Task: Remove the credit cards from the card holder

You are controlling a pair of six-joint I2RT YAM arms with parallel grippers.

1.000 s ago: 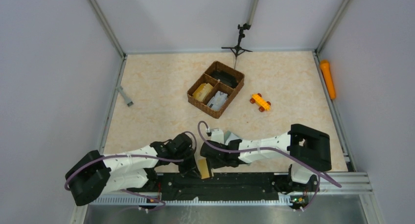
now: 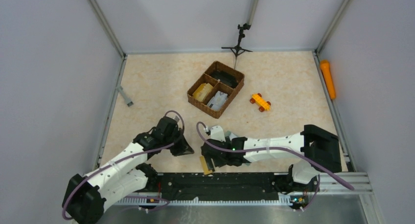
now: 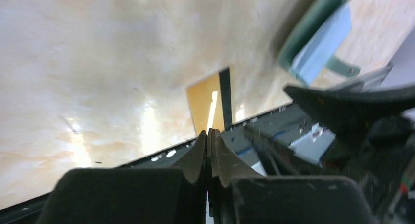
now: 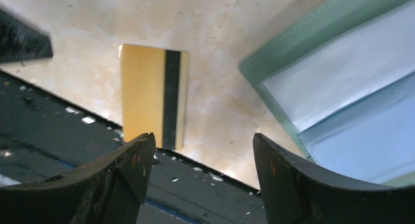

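Observation:
A gold card with a black stripe point(image 4: 143, 94) lies flat on the table by its front edge, clear of both grippers. My left gripper is shut with nothing visible between its fingers, to the left of the card in the top view. Over the right side of the card, my right gripper stands open and empty, its fingers spread. The green card holder point(image 4: 279, 70), with white and pale blue inserts showing, rests on the table to the right of the card in the right wrist view. In the top view the right arm mostly covers it.
A wicker basket point(image 2: 232, 98) with compartments stands behind the arms, holding a yellow item, a whitish item and a dark one. An orange toy car point(image 2: 260, 102) sits right of it. A small grey object lies on the table left of the basket. A dark strip point(image 2: 235, 186) borders the front edge.
My left gripper has drawn away from the gold card, back and to the left. The card has shifted slightly and lies uncovered. My right arm has moved only a little.

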